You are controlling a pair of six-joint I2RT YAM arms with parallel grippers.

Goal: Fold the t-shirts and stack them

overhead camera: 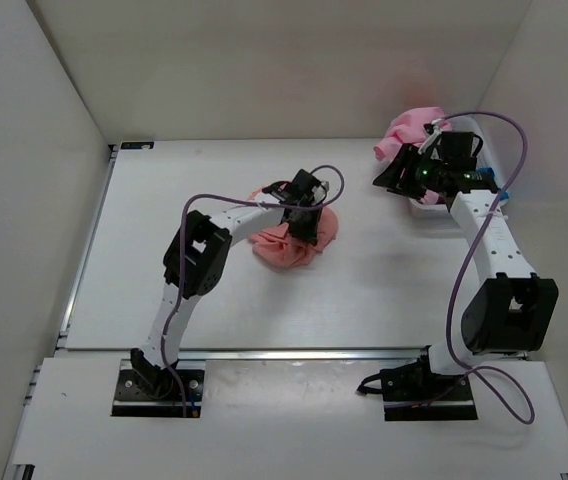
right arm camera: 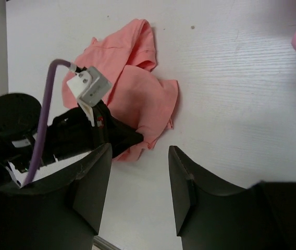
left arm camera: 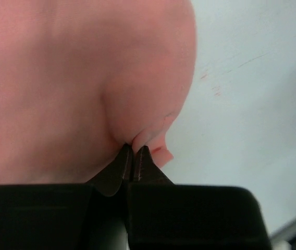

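Note:
A rumpled salmon-pink t-shirt (overhead camera: 279, 247) lies on the middle of the white table, partly folded over itself. My left gripper is shut on a gathered edge of it, with cloth bunched at the fingertips. In the right wrist view the left gripper sits at the shirt's lower part. My right gripper stands open above the table's right side, with nothing between its fingers, apart from the shirt. A brighter pink cloth (overhead camera: 411, 129) hangs over the edge of the container at the back right, partly hidden by my right arm.
The white container (overhead camera: 469, 140) at the back right also holds something blue. The table (overhead camera: 174, 170) is bare to the left of the shirt and at the front right. Walls stand behind and at both sides.

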